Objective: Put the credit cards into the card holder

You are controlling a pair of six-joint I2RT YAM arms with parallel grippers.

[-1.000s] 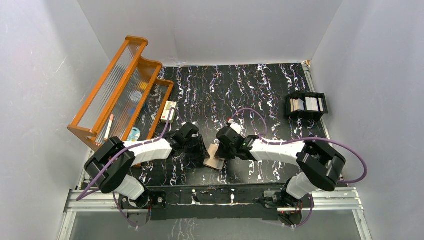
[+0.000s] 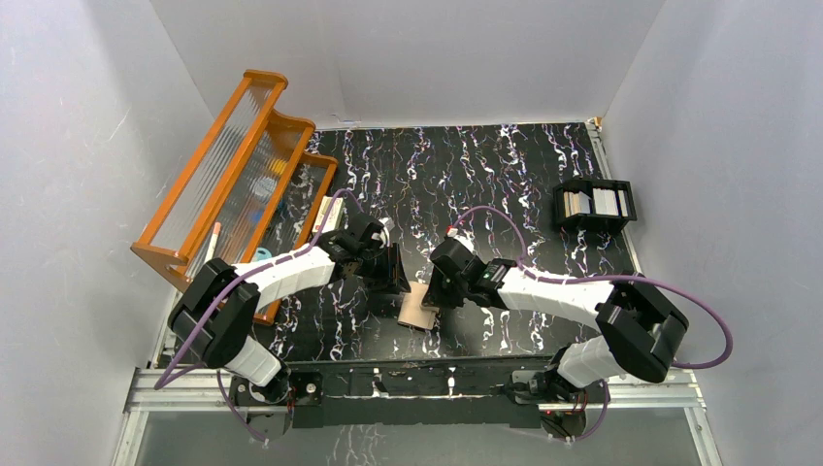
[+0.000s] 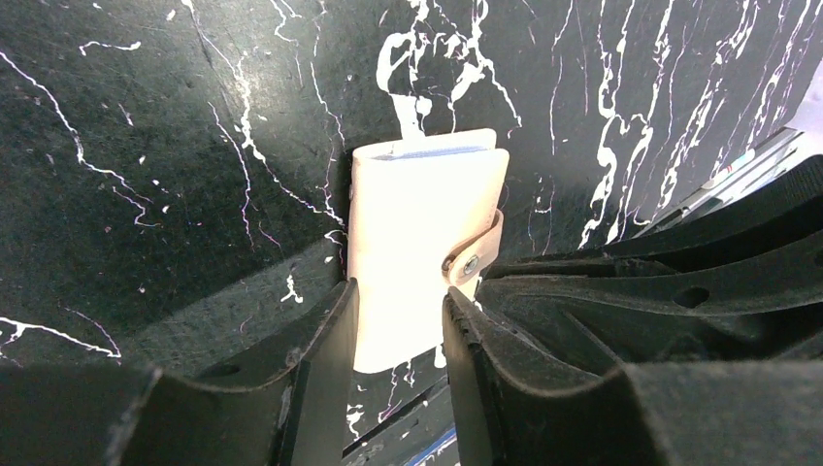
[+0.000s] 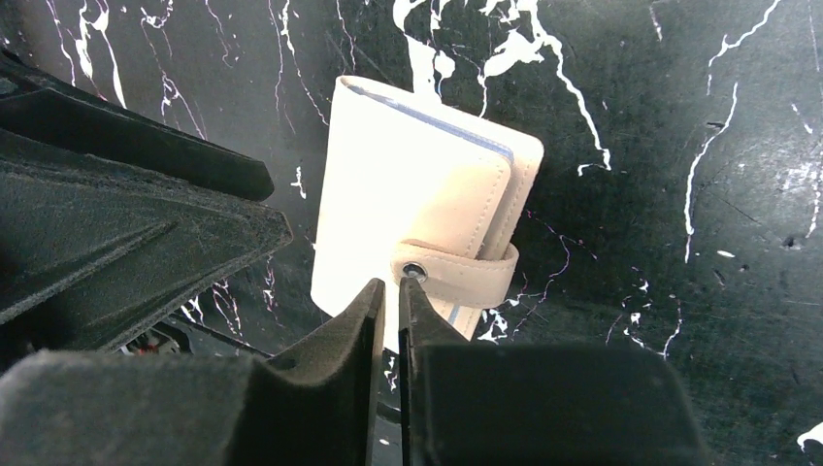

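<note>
A pale tan leather card holder (image 2: 415, 307) lies on the black marbled table at the front centre, its snap strap fastened (image 4: 456, 272) in the right wrist view. My left gripper hovers just over it, fingers part open with nothing clearly between them. My right gripper is at the holder's strap side, its fingertips together; whether they pinch anything is hard to see. No loose credit card is clearly visible at the holder.
A wooden rack with ribbed clear panels (image 2: 213, 165) stands at the left, a small box (image 2: 328, 216) beside it. A black organiser with cards (image 2: 593, 206) sits at the back right. The back middle of the table is clear.
My left gripper has lifted and moved slightly back from the holder. My right gripper has shifted a little to the right; the holder has moved slightly with it.
</note>
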